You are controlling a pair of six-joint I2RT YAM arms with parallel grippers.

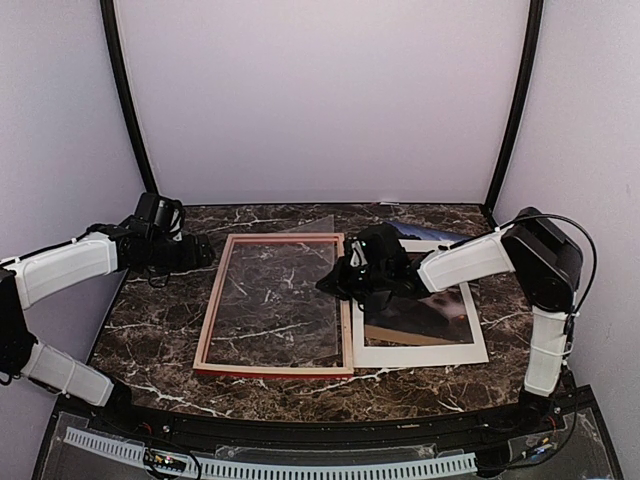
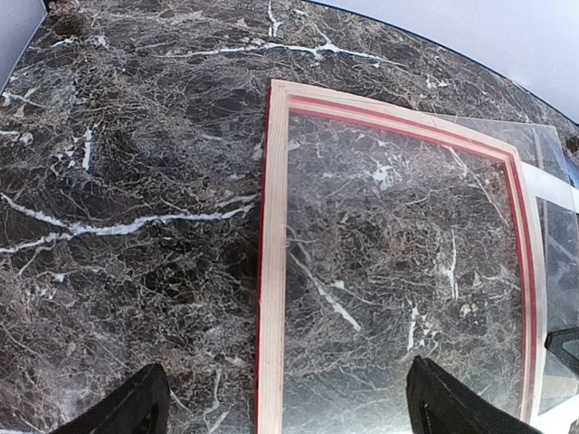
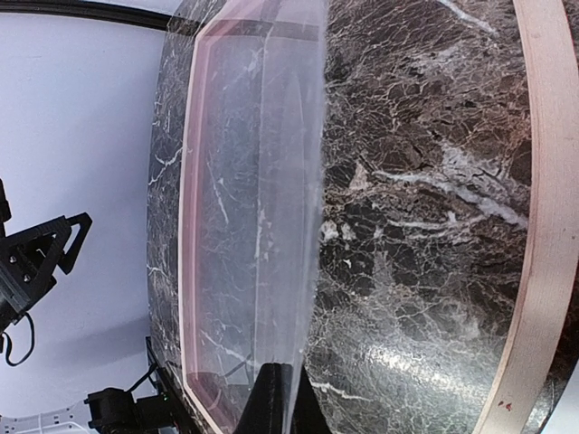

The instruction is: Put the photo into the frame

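Observation:
The wooden frame [image 1: 208,310], light with a red lower edge, lies on the marble table, and bare marble shows through its opening. My right gripper is shut on the edge of a clear sheet [image 3: 291,181], which stands tilted over the frame. In the top view the same sheet [image 1: 318,226] reaches past the frame's far right corner. To the right of the frame lies the photo [image 1: 420,318], with a white border [image 1: 420,355] around it and blue at its far end; the right arm covers part of it. Left of the frame, my left gripper hangs open and empty.
Bare marble [image 1: 150,340] lies left of the frame and along the front. Walls close in the sides and back. The border's left edge sits close against the frame's right side.

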